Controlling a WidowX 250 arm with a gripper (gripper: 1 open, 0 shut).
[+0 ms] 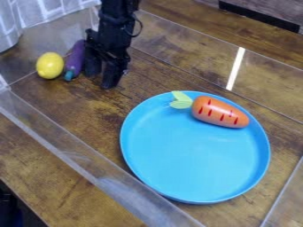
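My black gripper [104,66] is low over the wooden table at the upper left, just right of a purple object [76,57], likely an eggplant, which is partly hidden by it. A yellow object [50,65] lies to the left of both. I cannot tell whether the fingers are open or shut.
A large blue plate [193,158] fills the lower right, with an orange toy carrot [219,112] on its back edge. A clear barrier runs along the left and bottom. The middle and upper right of the table are clear.
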